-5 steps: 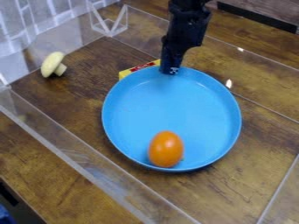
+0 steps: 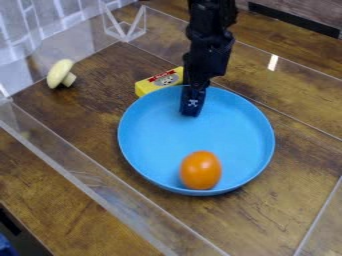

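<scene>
The black gripper [image 2: 191,98] reaches down from the top to the back rim of a large blue plate [image 2: 174,130], its fingers just beside a yellow box [image 2: 154,82] that lies behind the plate. The fingers are dark and partly blurred against each other; the view shows nothing clearly between them. An orange object [image 2: 201,170], round and smooth, sits in the front part of the plate.
A pale yellow mushroom-like object [image 2: 62,73] lies at the back left on the wooden table [image 2: 67,150]. The table is clear to the right of the plate. Light edges border the left side and top-left corner.
The gripper has come down and slightly left toward the plate's back rim and the yellow box. The plate and orange object have shifted a little over the last second.
</scene>
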